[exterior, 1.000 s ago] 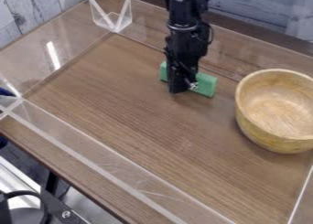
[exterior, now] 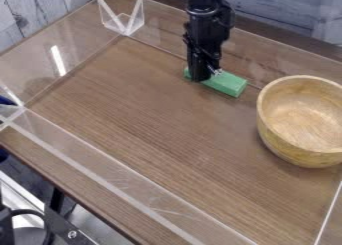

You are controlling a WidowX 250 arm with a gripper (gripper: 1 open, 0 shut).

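A black gripper (exterior: 203, 67) reaches down from the top of the view to a green block (exterior: 225, 83) lying on the wooden table. Its fingertips are at the left part of the block; they look close together, and whether anything is between them is hidden.
A large tan bowl (exterior: 299, 124) sits at the right, near the block. A clear plastic piece (exterior: 122, 14) is at the back left. The left and front of the wooden table (exterior: 147, 159) are mostly clear, with dark cables at the lower left corner.
The gripper has moved back, away from the camera, over the last second. The green block now lies slightly farther right.
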